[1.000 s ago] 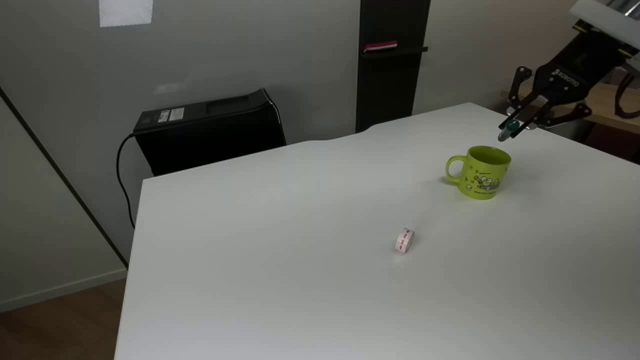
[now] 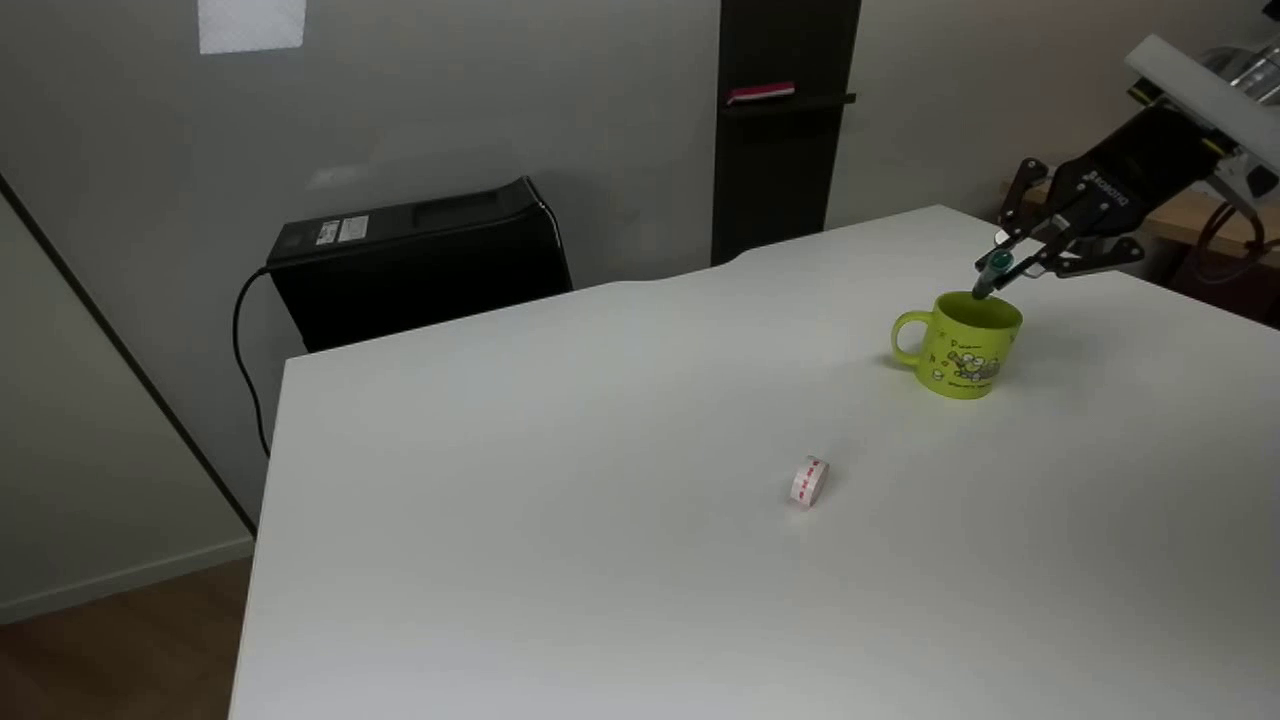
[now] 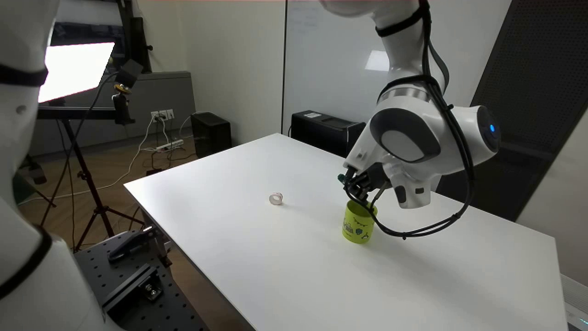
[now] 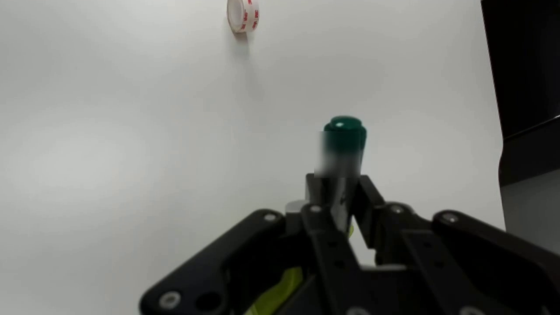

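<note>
My gripper (image 2: 1002,266) is shut on a marker (image 2: 985,286) with a grey body and a green end. Seen from the wrist, the marker's green end (image 4: 344,135) sticks out beyond the black fingers (image 4: 369,191). A yellow-green mug (image 2: 967,346) with printed drawings stands upright on the table, its handle to the left in exterior view 1. The marker's lower end appears at the mug's far rim; whether it is inside the opening I cannot tell. In exterior view 2 the arm partly covers the gripper above the mug (image 3: 357,224).
A roll of tape (image 2: 810,482) with red print lies on the white table (image 2: 540,504), apart from the mug. Behind the table edge stands a black box (image 2: 420,258). Cables (image 3: 435,227) hang from the arm near the mug. Most of the tabletop is bare.
In exterior view 1 my gripper has moved left and the marker's lower end has come down to the mug's rim. The mug and tape have not moved.
</note>
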